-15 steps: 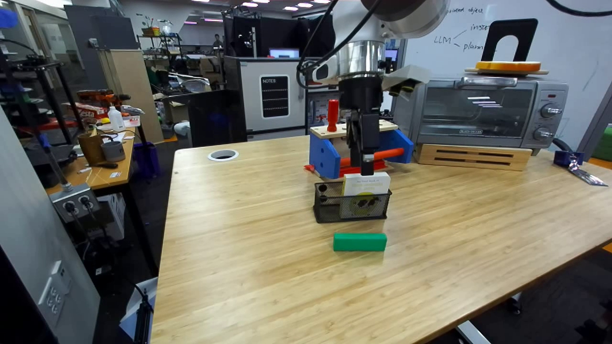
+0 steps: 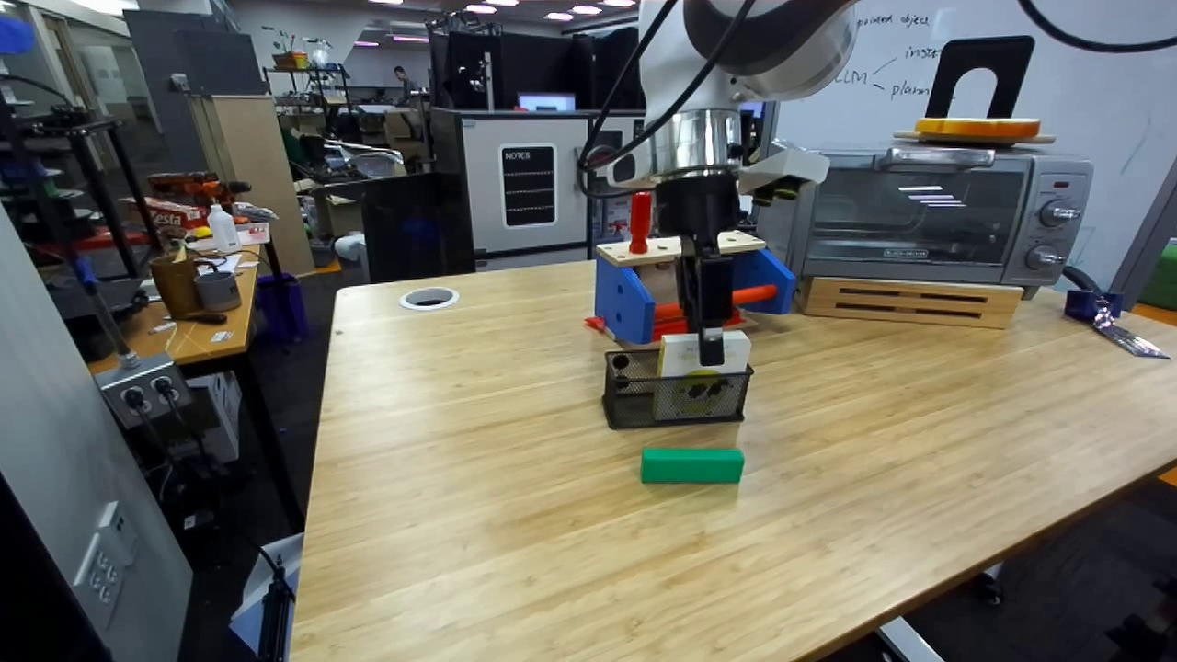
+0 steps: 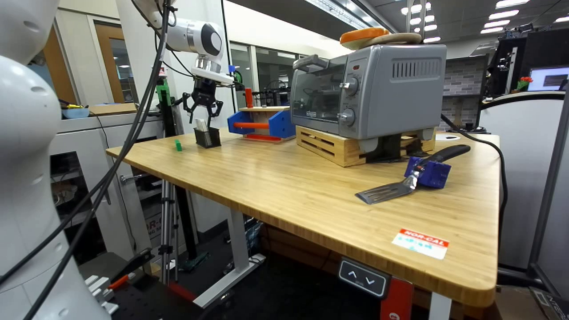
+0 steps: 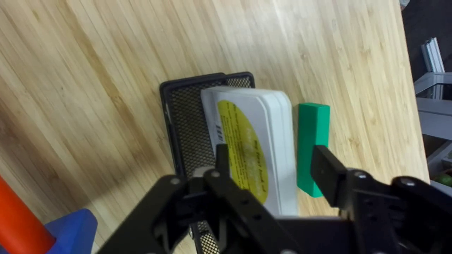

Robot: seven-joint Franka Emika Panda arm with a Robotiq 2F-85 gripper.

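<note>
A white book with a yellow oval label (image 4: 250, 146) stands tilted in a black mesh holder (image 2: 629, 410). My gripper is over it, part open, one finger on the label side and the other past the white outer side. In exterior view 1 a dark finger overlaps the top of the book (image 2: 673, 359). Whether either finger touches the book cannot be told. Exterior view 2 shows the gripper (image 3: 201, 118) pointing down with its fingers spread above the holder (image 3: 212, 138).
On the table a green block (image 2: 691, 465) lies in front of the holder. Behind it stands a blue and red toy bench (image 2: 626, 300), with a toaster oven (image 2: 910, 215) to the right. Open tabletop (image 2: 474, 496) extends to the left and front.
The gripper has come down, and its finger now overlaps the book's upper part in exterior view 1. The book, holder and green block look unmoved.
</note>
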